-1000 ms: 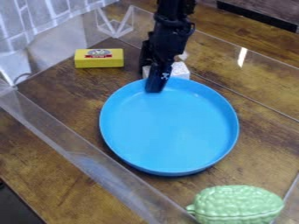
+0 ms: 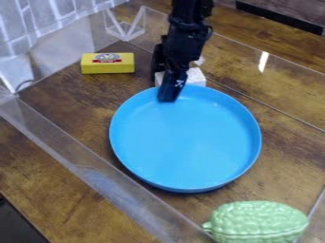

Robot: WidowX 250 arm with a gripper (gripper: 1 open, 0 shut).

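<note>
The black gripper (image 2: 174,74) hangs from the top centre, its fingers down around or just over a white object (image 2: 191,77) behind the rim of a large blue plate (image 2: 184,142). The gripper is open; whether the white object touches its fingers is unclear, as the fingers partly hide it.
A yellow box (image 2: 108,64) lies at the back left, a green bumpy vegetable-like object (image 2: 254,221) at the front right. Clear walls border the wooden surface, with a tiled wall at the upper left. Bare wood lies right of the plate.
</note>
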